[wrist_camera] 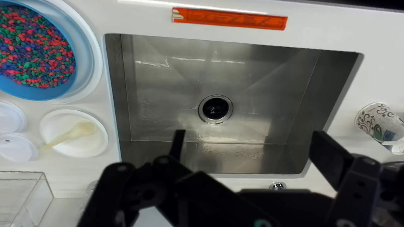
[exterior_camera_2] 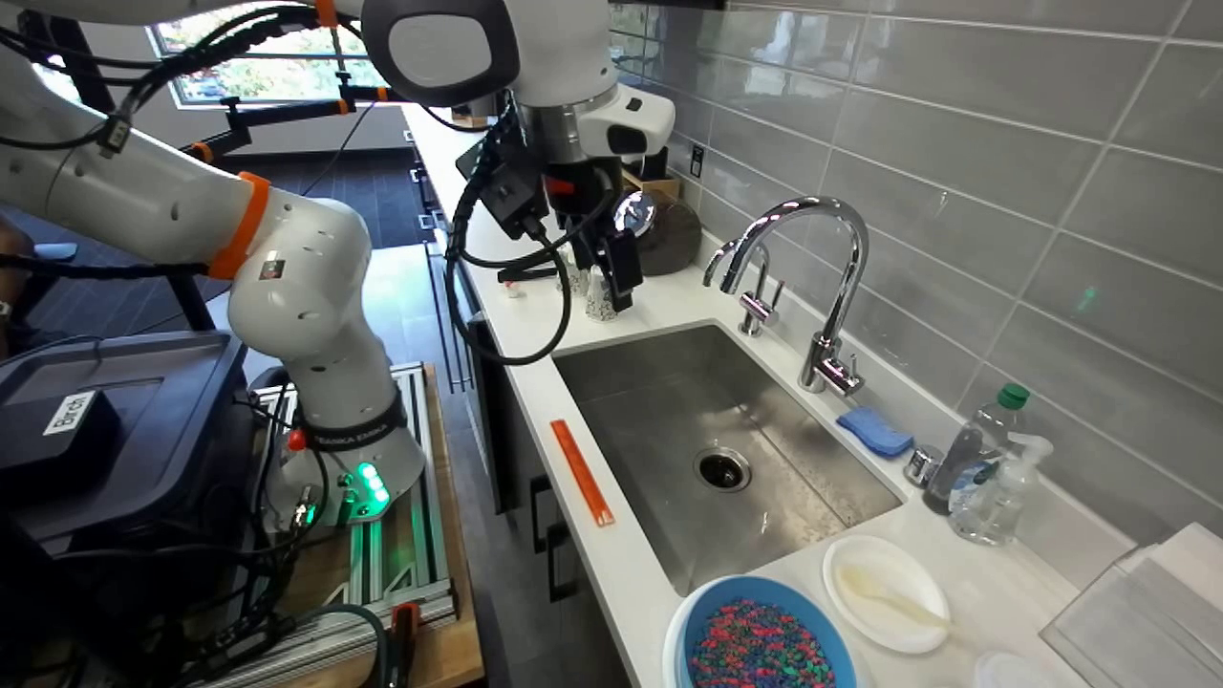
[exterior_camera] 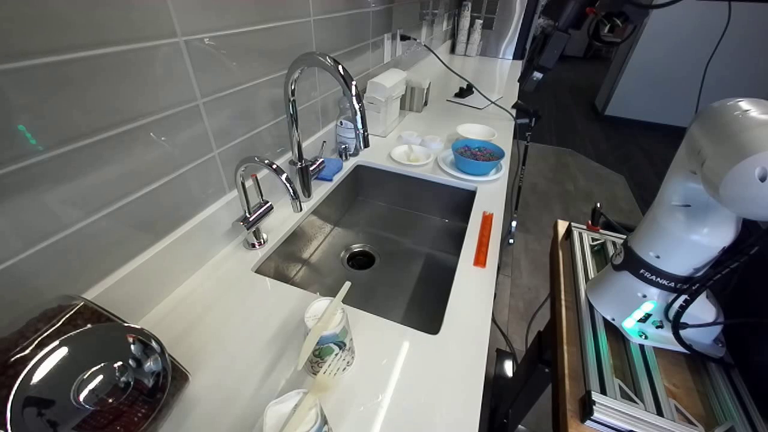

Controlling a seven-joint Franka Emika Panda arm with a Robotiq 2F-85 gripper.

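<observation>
My gripper stands open over the sink, its dark fingers wide apart and nothing between them. In exterior view 2 the gripper (exterior_camera_2: 619,300) hangs above the counter near the far end of the sink (exterior_camera_2: 734,459). An orange packet (wrist_camera: 231,19) lies flat on the counter strip along the sink's front edge. At one end of the sink a blue bowl (exterior_camera_2: 699,659) full of coloured bits rests on a white plate. Beside it, a small white plate (wrist_camera: 75,147) carries a pale plastic utensil (wrist_camera: 74,132).
Two patterned paper cups with plastic forks, the nearer cup (exterior_camera: 332,338) among them, stand at the sink's other end. Chrome faucets (exterior_camera: 295,122) rise along the wall. Soap bottles (exterior_camera_2: 986,459) and a blue sponge (exterior_camera_2: 874,432) sit behind the sink. The basin is empty.
</observation>
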